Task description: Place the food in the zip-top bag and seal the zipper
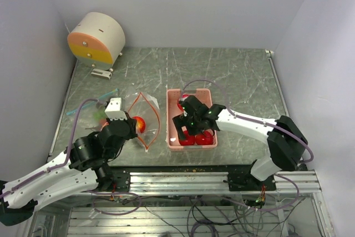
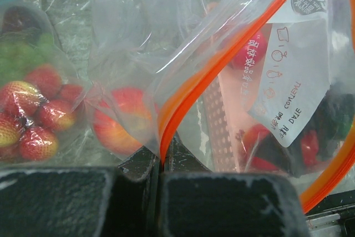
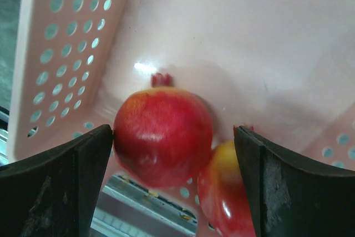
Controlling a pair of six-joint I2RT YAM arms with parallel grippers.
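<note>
My left gripper is shut on the orange-zippered bag [image 2: 194, 90], holding its edge, with the bag open. An apple [image 2: 119, 126] shows through the clear plastic; in the top view it is the red-yellow fruit [image 1: 139, 124]. My right gripper is open over the pink basket [image 1: 172, 109], its fingers either side of a red pomegranate [image 3: 163, 131]. A second red-yellow fruit [image 3: 222, 187] lies beside that one under the right finger. Another red fruit [image 1: 183, 99] is at the basket's far end.
A filled bag [image 2: 39, 109] of grapes and red fruit lies left of the open bag. A cream cylindrical box [image 1: 97, 37] stands at back left. The counter is clear behind and right of the basket.
</note>
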